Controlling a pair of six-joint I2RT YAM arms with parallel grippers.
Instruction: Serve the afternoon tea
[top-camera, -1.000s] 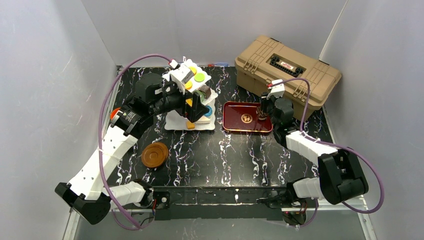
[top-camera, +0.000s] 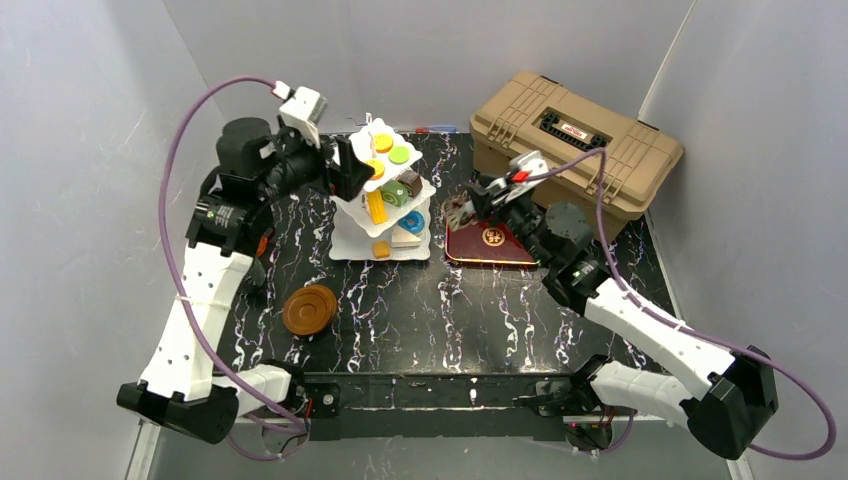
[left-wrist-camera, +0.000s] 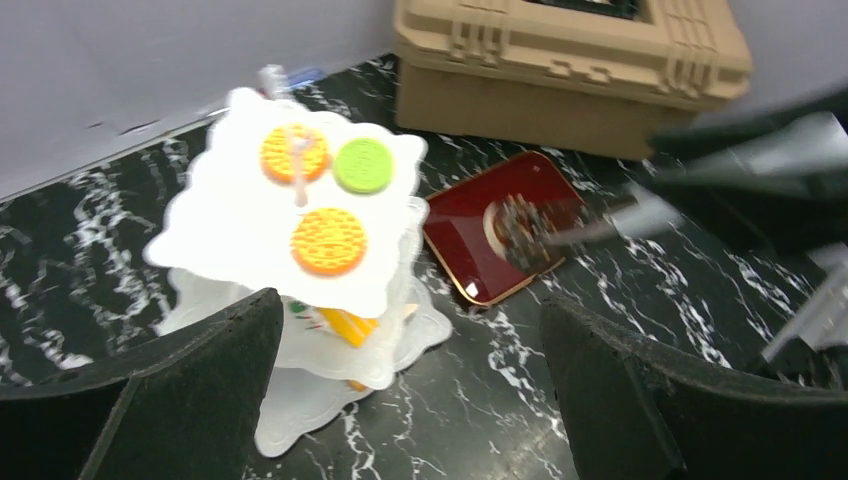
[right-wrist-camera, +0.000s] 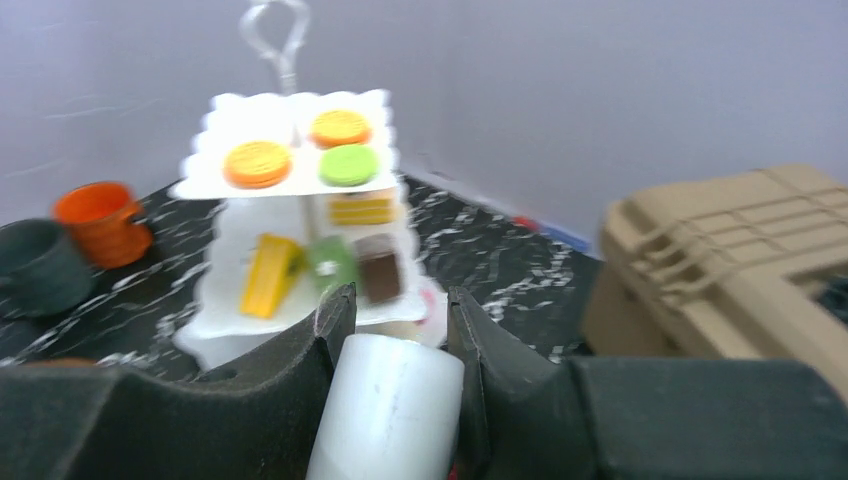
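Observation:
A white three-tier stand (top-camera: 350, 240) holds round orange and green treats (left-wrist-camera: 363, 166) on top and colourful cakes below. My left gripper hangs open beside its top tier, nothing between its fingers. My right gripper is above the red tray (top-camera: 480, 248), between stand and case, holding a pale cylindrical object (right-wrist-camera: 385, 400). In the top view the object's brownish, blurred end is at its tip.
A tan case (top-camera: 560, 110) fills the back right. A wooden lid (top-camera: 309, 310) lies front left; orange (right-wrist-camera: 108, 230) and grey (right-wrist-camera: 35, 275) mugs stand at the left. The front middle is clear.
My left gripper has moved up and back-left from the stand's front. My right arm has swung left across the red tray, with the pale cylindrical object at its tip moving along.

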